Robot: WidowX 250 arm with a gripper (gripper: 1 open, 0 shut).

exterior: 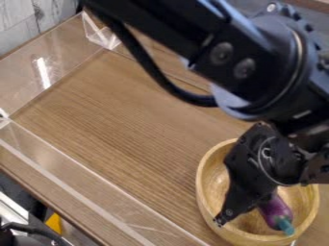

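Observation:
A yellow bowl (216,227) sits at the lower right of the camera view. My black gripper (233,206) is lowered into it, its fingertips over the bowl's left part, looking shut with nothing visible between them. A purple object with a teal tip (275,209), like a toy eggplant or similar, lies in the bowl to the right of the fingers, partly hidden behind the gripper.
The wooden table (115,115) is bare to the left and middle. Clear plastic barriers (38,72) run along its left and near edges. Dark cables and a yellow item lie beyond the lower-left edge.

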